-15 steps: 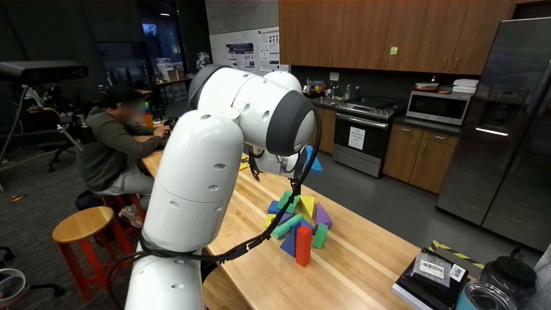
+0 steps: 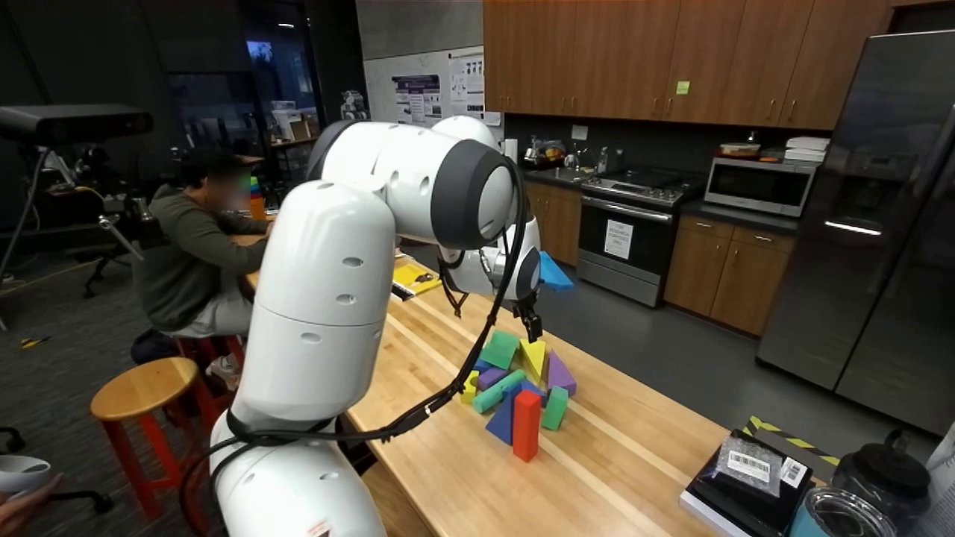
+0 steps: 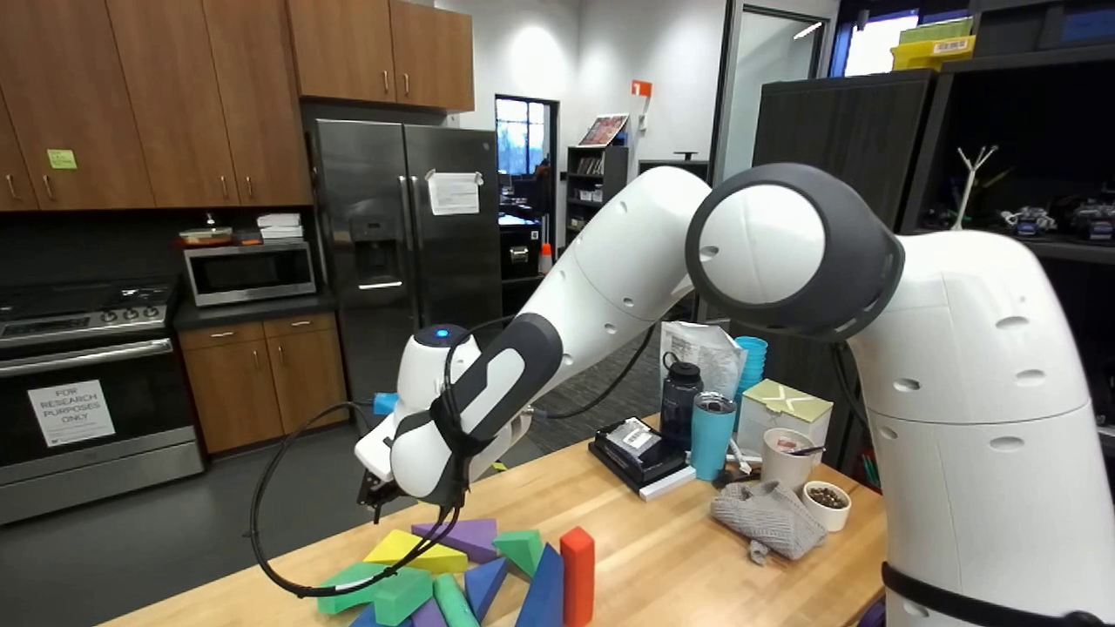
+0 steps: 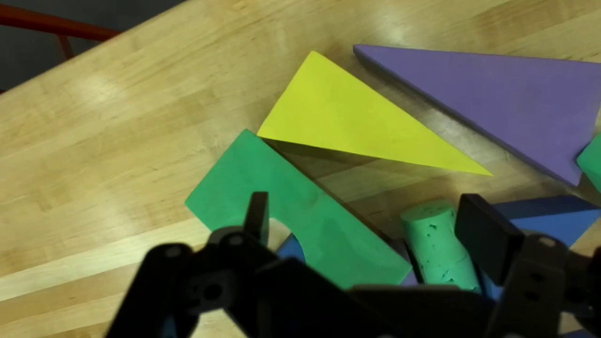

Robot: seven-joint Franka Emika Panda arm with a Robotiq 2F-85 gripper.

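Observation:
My gripper is open above a cluster of coloured blocks, its fingers apart with nothing held. Beneath it in the wrist view lies a green arch block (image 4: 315,225), with a green cylinder (image 4: 442,248) close to the right finger. A yellow triangle (image 4: 355,121) touches or nearly touches the arch's corner, and a purple triangle (image 4: 507,101) is farther right. Part of a blue block (image 4: 549,217) shows behind the right finger. In exterior view 1, an upright red block (image 2: 526,426) stands at the near side beside a blue triangle (image 2: 502,421) and a small green block (image 2: 555,408).
A black box-like item (image 2: 752,474) with a packet on top is at the table's right end. In exterior view 2, a teal tumbler (image 3: 712,437), a dark bottle (image 3: 681,406) and a grey cloth (image 3: 768,517) stand there too. Table between them and the blocks is clear.
The arm has swung, and my gripper now shows above the blocks' far side, where the cable and arm hid it before. The blocks appear unmoved.

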